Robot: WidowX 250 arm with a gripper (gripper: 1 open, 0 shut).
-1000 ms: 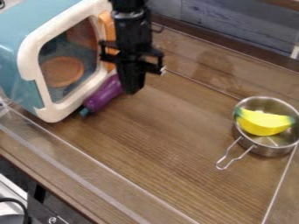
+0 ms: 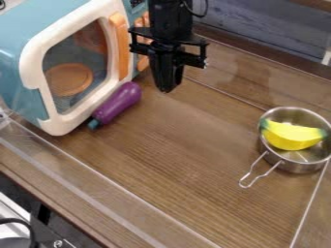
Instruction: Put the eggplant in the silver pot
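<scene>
A purple eggplant (image 2: 118,104) lies on the wooden table against the front of the toy oven, its green stem end pointing toward the near left. The silver pot (image 2: 316,162) stands at the right with its wire handle toward the lower left, and a yellow object with green tips rests in it. Above and to the right of the eggplant hangs my black gripper (image 2: 167,85), apart from it. Its fingers point down; from this angle I cannot tell how far apart they are.
The blue and white toy oven (image 2: 54,121) with a see-through door fills the upper left. A grey wooden wall (image 2: 278,29) closes off the back. Bare table lies between the eggplant and the pot.
My gripper has moved slightly to the right and back, away from the eggplant, which is now fully in sight. The eggplant and the pot have not moved.
</scene>
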